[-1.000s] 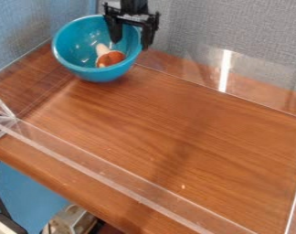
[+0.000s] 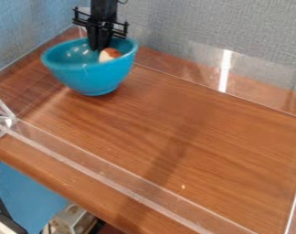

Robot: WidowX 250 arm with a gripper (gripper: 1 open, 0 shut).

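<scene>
A blue bowl [image 2: 83, 73] sits at the back left of the wooden table, with an orange and white object [image 2: 109, 54] partly visible inside it. The black gripper [image 2: 100, 46] reaches down over the bowl's back rim, its fingers mostly hidden by the bowl and the object, so what lies between them is unclear.
Clear plastic edging [image 2: 227, 69] runs along the table's borders, with grey textured walls behind. The middle and right of the wooden surface [image 2: 199, 155] are bare.
The bowl has shifted toward the viewer and stands more level, its outer side now showing. The gripper has moved left and lower into it, and the object inside sits about as far right as before.
</scene>
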